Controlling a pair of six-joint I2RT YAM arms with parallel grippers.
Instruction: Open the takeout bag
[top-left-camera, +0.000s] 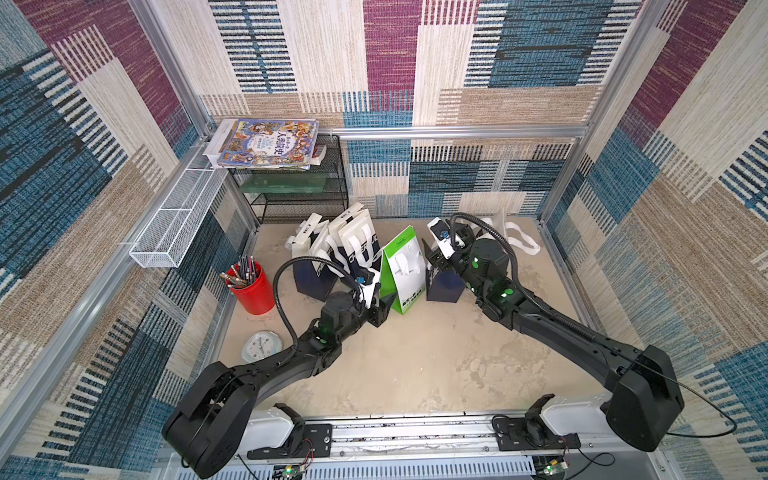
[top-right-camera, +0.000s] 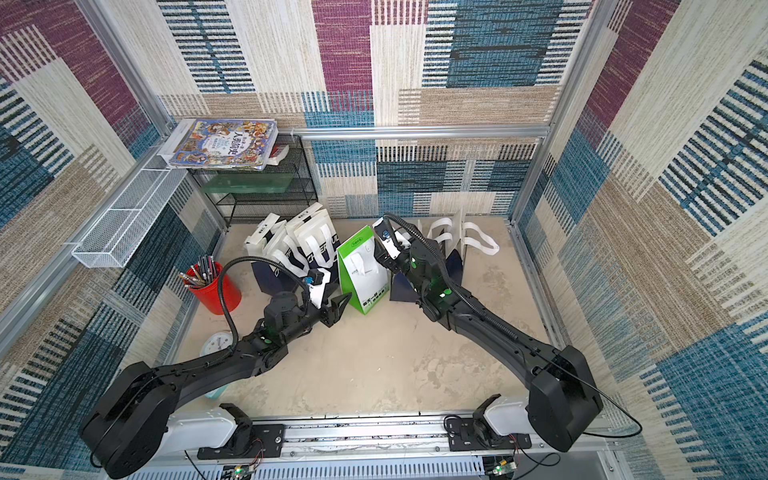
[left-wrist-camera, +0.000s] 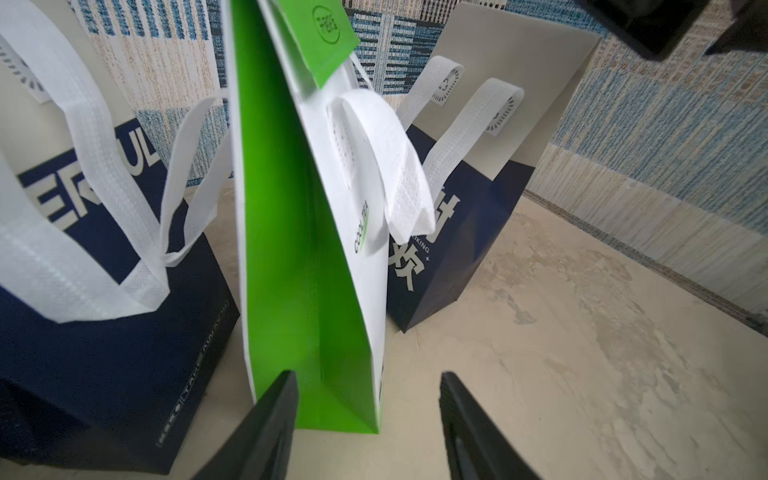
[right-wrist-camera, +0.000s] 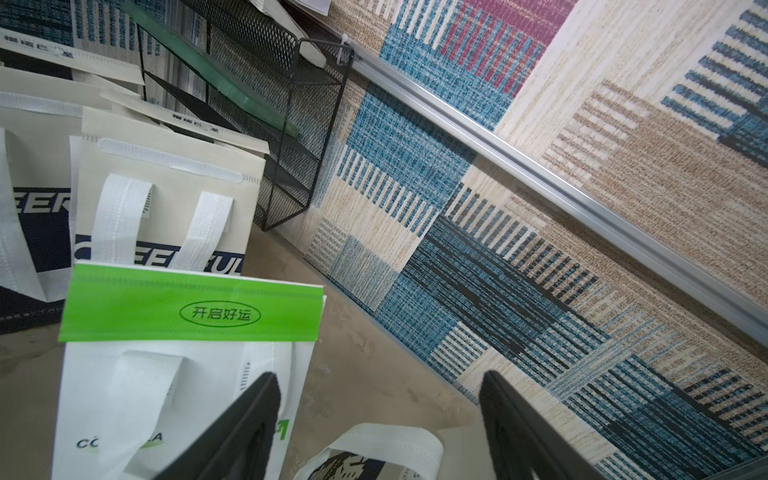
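Note:
A white-and-green takeout bag (top-left-camera: 408, 268) stands upright at the middle of the row, its green top band (right-wrist-camera: 192, 308) folded over and closed. White strap handles (left-wrist-camera: 384, 160) hang on its face, and its green side (left-wrist-camera: 288, 240) shows in the left wrist view. My left gripper is open in front of the bag's lower side, nothing between its fingers. Above and to the right of the bag, my right gripper is open and empty; in the right wrist view the bag's face sits behind its left finger (right-wrist-camera: 240, 432).
Navy-and-cream bags (top-left-camera: 352, 232) crowd the left side, and another navy bag (top-left-camera: 444, 286) stands right of the green one. A red pen cup (top-left-camera: 254, 292) and a white dial (top-left-camera: 261, 345) lie farther left. The front table (top-left-camera: 432, 368) is clear.

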